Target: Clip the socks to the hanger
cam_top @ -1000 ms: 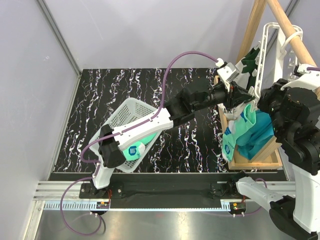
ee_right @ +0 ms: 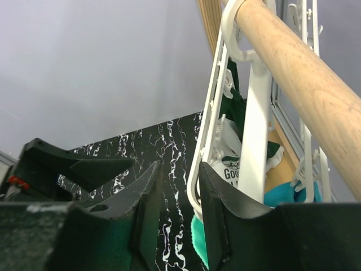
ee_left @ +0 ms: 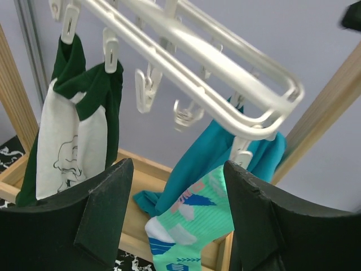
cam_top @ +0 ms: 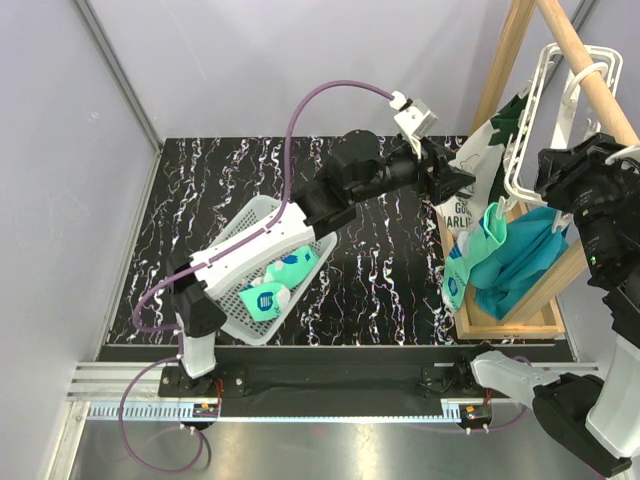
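Observation:
The mint sock (ee_left: 194, 217) hangs below a white clip (ee_left: 241, 153) at the near end of the white hanger (ee_left: 186, 73). Clear of it, my left gripper is open, nothing held; from above, this gripper (cam_top: 458, 180) is left of the hanger. A teal sock (cam_top: 525, 260) and a green-and-white sock (ee_left: 84, 124) also hang there. In the right wrist view, my right gripper has its fingers apart near the hanger's end bar, holding no sock. From above, the right gripper (cam_top: 550, 175) is at the hanger's right side.
A white basket (cam_top: 225, 325) on the dark marbled table (cam_top: 400, 290) holds mint socks (cam_top: 265, 298). A wooden rod (ee_right: 304, 73) carries the hanger above the stand's wooden base (cam_top: 500, 325). Several empty clips (ee_left: 144, 90) dangle between the socks.
My left gripper has drawn back left and up from the clip and mint sock. The right gripper has moved up and right; the hanger has swung right, and the mint sock stays hanging.

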